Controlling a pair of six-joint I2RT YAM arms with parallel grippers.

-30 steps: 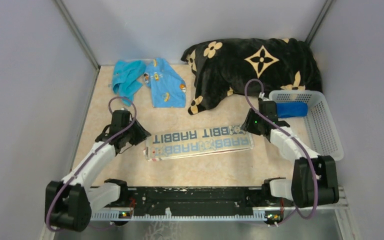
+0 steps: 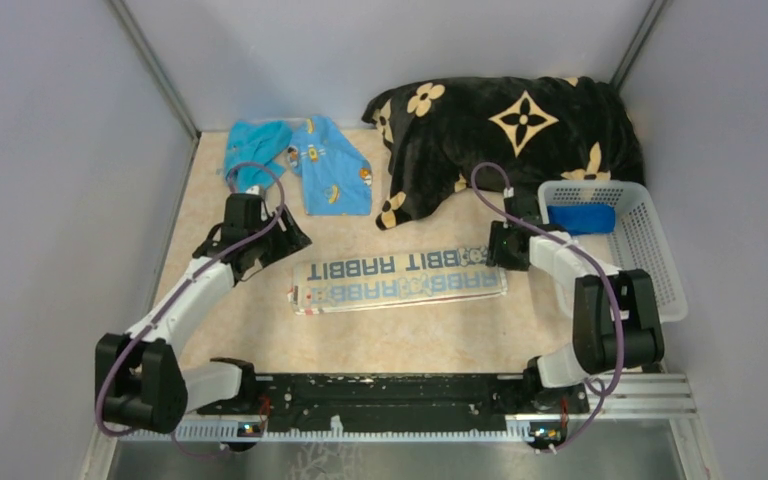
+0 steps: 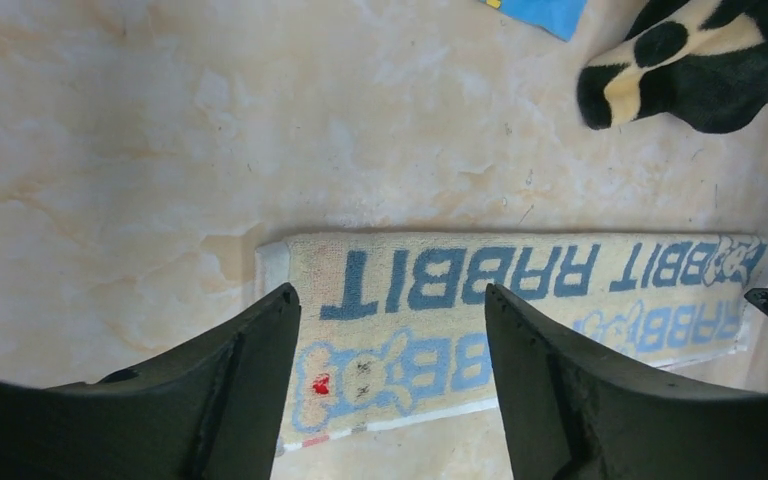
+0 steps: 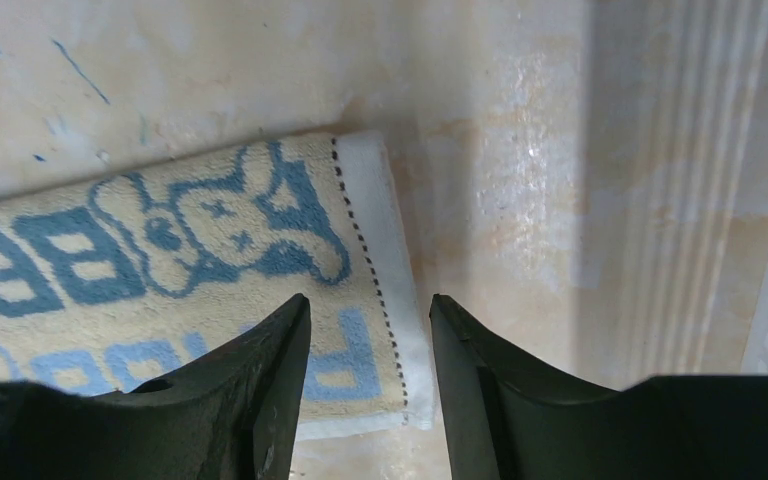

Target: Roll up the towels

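Observation:
A long cream towel with blue RABBIT lettering [image 2: 400, 278] lies folded into a flat strip across the table. Its left end shows layered edges with a reddish trim. My left gripper [image 2: 303, 243] hovers just behind the towel's left end; in its wrist view the fingers [image 3: 245, 375] stand apart with nothing held between them. Over the right end is my right gripper [image 2: 497, 262], also open. In the right wrist view, the white hem [image 4: 388, 230] of the towel shows between its spread fingers, with no grip on it.
Two blue cloths [image 2: 336, 175] [image 2: 255, 150] lie at the back left. A dark flowered blanket [image 2: 520, 130] fills the back right. On the right, a white basket [image 2: 657, 250] holds a blue cloth [image 2: 582, 218]. Bare table lies in front of the towel.
My left gripper has moved from the towel's left end away toward the back. The towel's left front edge sits slightly farther back than before. My right gripper has shifted a little.

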